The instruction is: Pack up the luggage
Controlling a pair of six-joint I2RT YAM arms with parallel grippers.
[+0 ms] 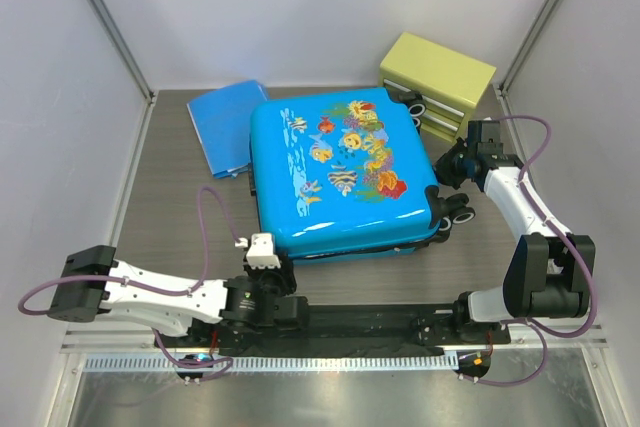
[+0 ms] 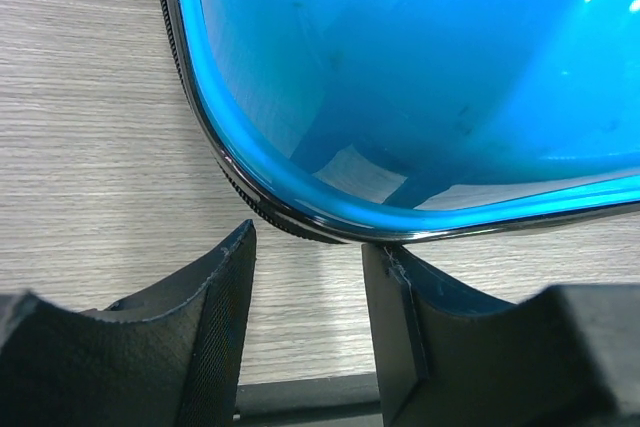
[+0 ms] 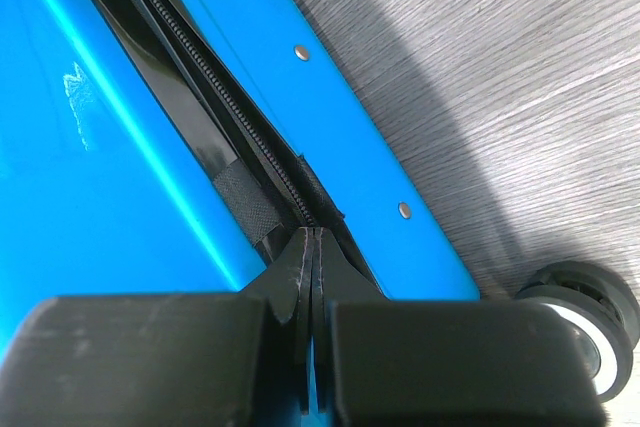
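Observation:
A closed blue suitcase (image 1: 320,207) with fish stickers lies flat mid-table. My left gripper (image 1: 262,259) is at its near left corner; in the left wrist view it (image 2: 305,247) stands part open just outside the black zipper rim (image 2: 230,162), its right finger close under the rim. My right gripper (image 1: 450,172) is at the suitcase's right side; in the right wrist view it (image 3: 312,232) is shut over the zipper track (image 3: 240,112), beside a wheel (image 3: 585,317). Whether it pinches anything is not visible.
A blue folder (image 1: 222,127) lies at the back left. A yellow drawer box (image 1: 435,72) stands at the back right beside the suitcase. Bare table is at left and along the front.

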